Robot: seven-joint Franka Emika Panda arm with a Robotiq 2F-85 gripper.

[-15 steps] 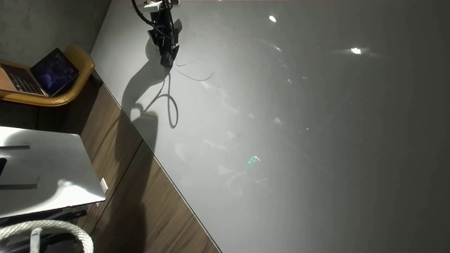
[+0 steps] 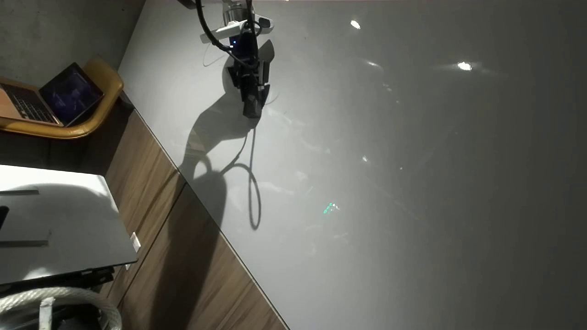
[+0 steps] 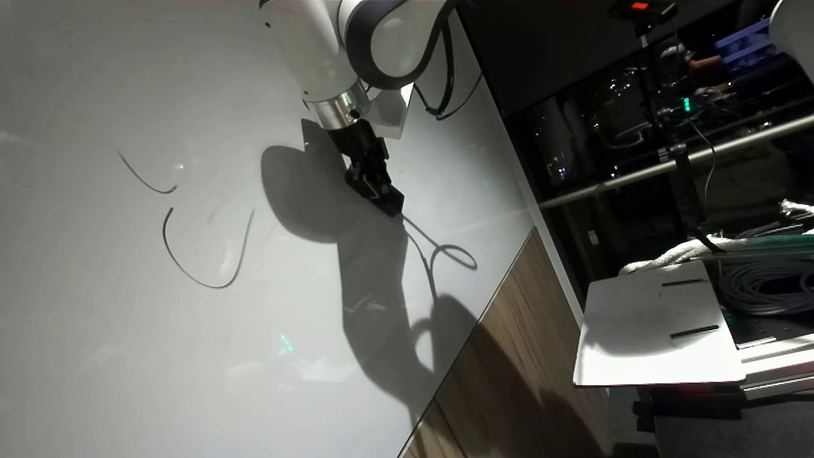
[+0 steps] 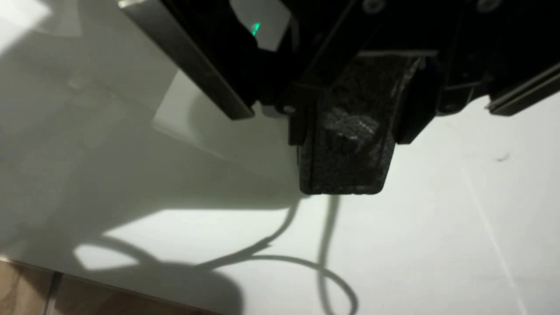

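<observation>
A dark, tapered block [image 4: 349, 165] with a shiny scuffed patch sits between the fingers of my gripper in the wrist view. The gripper is shut on it, and the block's end sticks out past the fingertips. In exterior view 1 my gripper [image 2: 253, 90] is over the upper left of a glossy white surface [image 2: 341, 132]. Exterior view 2 has the block [image 3: 390, 201] at or close to that surface; I cannot tell if they touch. A thin dark U-shaped line [image 3: 217, 287] and a shorter curved line [image 3: 145, 183] lie on the surface, apart from the block.
Arm and cable shadows fall across the surface towards its wood-brown border [image 2: 220, 280]. A laptop [image 2: 69, 96] rests on a yellow chair [image 2: 107, 82]. A grey-white panel [image 2: 60, 225] stands beyond the border. The surface's right side is clear in exterior view 1.
In exterior view 1 my gripper and its shadow have moved right and down, with the dark block at its tip. The curved lines seen beside it before are now mostly hidden by the arm.
</observation>
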